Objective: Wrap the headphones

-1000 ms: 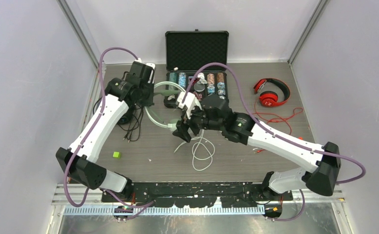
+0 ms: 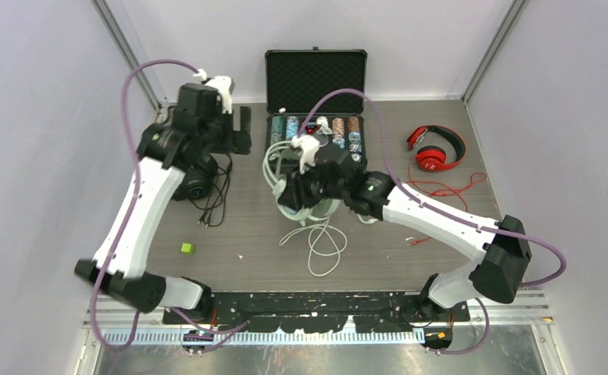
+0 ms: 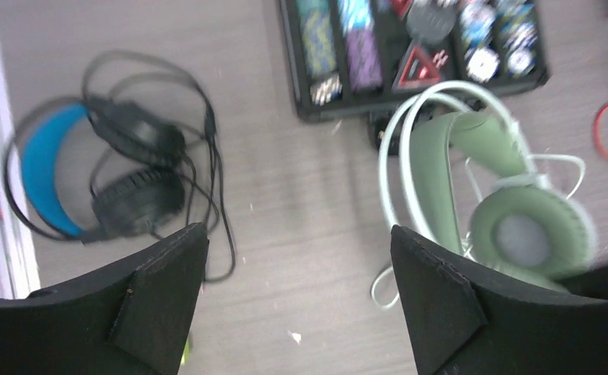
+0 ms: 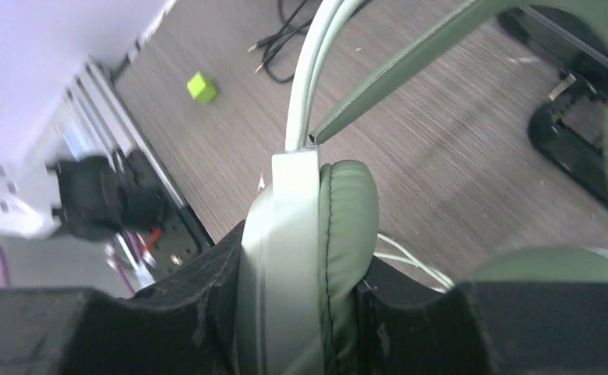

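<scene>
The pale green headphones (image 2: 277,160) are held in the air at mid-table by my right gripper (image 2: 301,195), which is shut on one ear cup (image 4: 297,234). In the left wrist view their band (image 3: 406,164) and the other parts sit at the right. A white cable (image 2: 316,250) lies loosely on the table below. My left gripper (image 2: 238,129) is raised to the upper left, apart from the headphones, its fingers parted with nothing between them (image 3: 299,305).
An open case of poker chips (image 2: 340,125) stands at the back. Black headphones (image 2: 195,183) with cables lie left, red headphones (image 2: 434,156) right, a green cube (image 2: 187,248) front left. The front-middle table is fairly clear apart from the cable.
My left gripper has let go of the headphones and moved up and away to the back left. The headphones now hang more bunched in my right gripper.
</scene>
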